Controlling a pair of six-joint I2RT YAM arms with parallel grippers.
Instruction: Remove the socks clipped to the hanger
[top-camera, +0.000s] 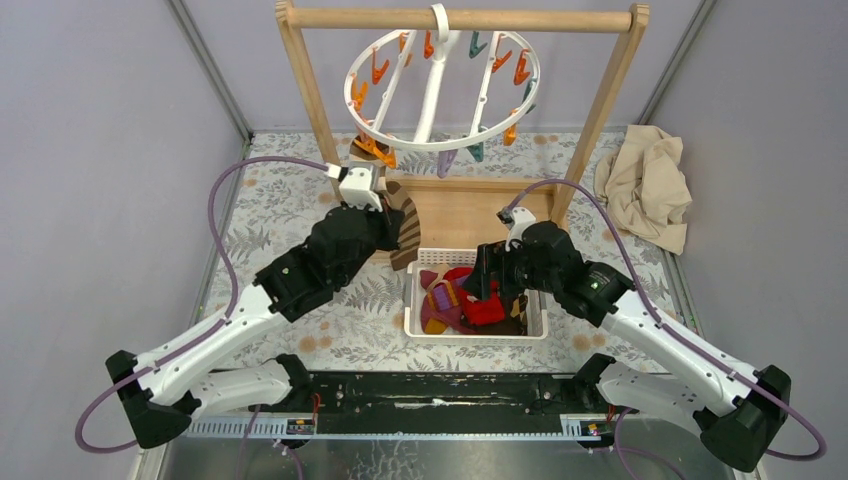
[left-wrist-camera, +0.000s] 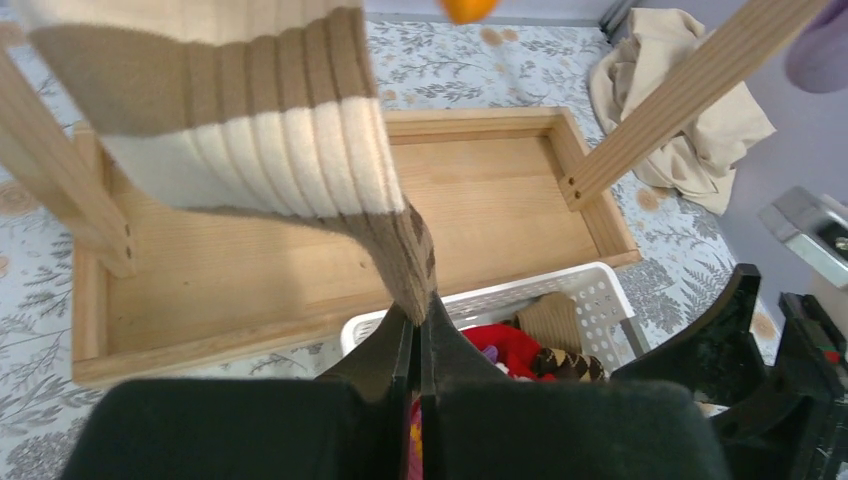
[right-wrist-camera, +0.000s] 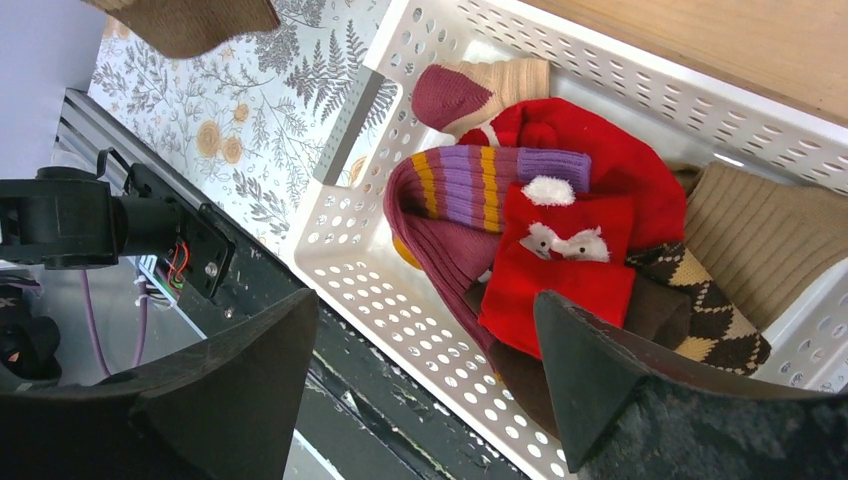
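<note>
A long sock (top-camera: 409, 230) with brown and beige stripes runs from near an orange clip at the hanger's lower left down past my left gripper (top-camera: 388, 218). In the left wrist view, my left gripper is shut on the sock (left-wrist-camera: 350, 165), which stretches up and away to the upper left. Whether the clip still grips its upper end, I cannot tell. The round white hanger (top-camera: 352, 85) carries several clips with no other sock visible on them. My right gripper hangs open over the white basket (right-wrist-camera: 425, 350), nothing between its fingers.
Several socks lie in the basket, including a red sock (right-wrist-camera: 567, 255) and a purple striped sock (right-wrist-camera: 470, 185). A wooden frame (top-camera: 600, 110) holds up the hanger. Beige cloth (top-camera: 645, 185) lies crumpled at the back right. Patterned table left of the basket is clear.
</note>
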